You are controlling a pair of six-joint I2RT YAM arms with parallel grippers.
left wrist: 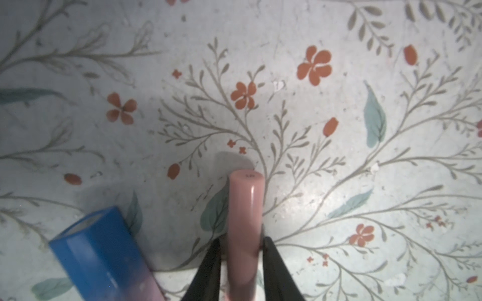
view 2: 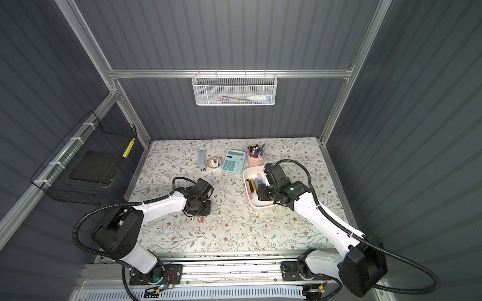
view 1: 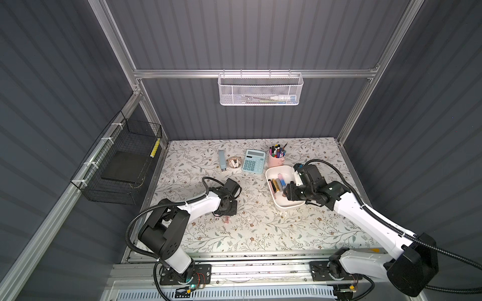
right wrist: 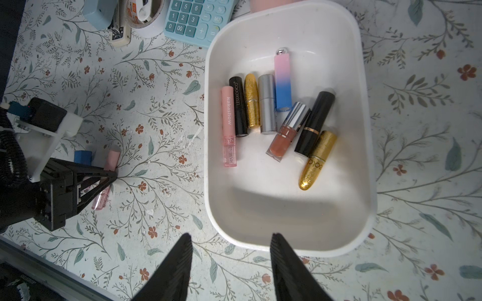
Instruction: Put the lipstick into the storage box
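Note:
A pink lipstick tube (left wrist: 246, 200) lies between the fingers of my left gripper, which stand close on both sides; whether they press on it is unclear. In the right wrist view its pink top (right wrist: 112, 158) and clear end stick out past the left fingers. Beside it is a blue-and-pink lipstick, partly hidden by the left gripper in the right wrist view. The white storage box (right wrist: 369, 165) holds several lipsticks, among them a pink tube (right wrist: 228, 118) and a gold one (right wrist: 318, 159). Over the box's near side, my right gripper is open and empty.
Behind the box stands a pink pen cup (view 1: 275, 159). A blue calculator (view 1: 253, 161), a tape roll (view 1: 234, 162) and a blue stapler-like item (view 1: 222, 159) sit at the back. Between left gripper and box the table is clear.

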